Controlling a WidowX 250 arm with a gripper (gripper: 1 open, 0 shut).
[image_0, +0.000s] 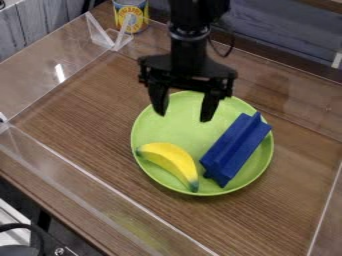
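Note:
My black gripper hangs open over the back part of a green plate, its two fingers pointing down with nothing visible between them. A yellow banana lies on the front left of the plate, below the gripper. A blue block-like object lies on the plate's right side, angled from upper right to lower left.
A wooden table surrounds the plate, with clear room at the left. A can stands at the back left. Clear panels edge the table, and a black cable shows at the bottom left.

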